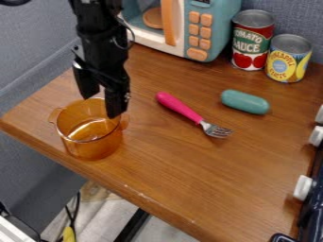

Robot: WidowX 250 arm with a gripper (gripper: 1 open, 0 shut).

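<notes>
My black gripper (pixel 104 93) hangs over the rear rim of an orange see-through pot (pixel 89 140) with side handles, at the left of the wooden table. Its fingers point down at or just inside the pot's top; whether they hold anything is hard to tell. A pink-handled fork (pixel 182 110) lies to the right of the pot, with a teal oblong object (pixel 245 101) beyond it.
A toy microwave (pixel 202 33), a red can (pixel 250 45) and a yellow can (pixel 288 61) stand at the back right. A black appliance with white knobs (pixel 313 198) lines the right edge. The front middle is clear.
</notes>
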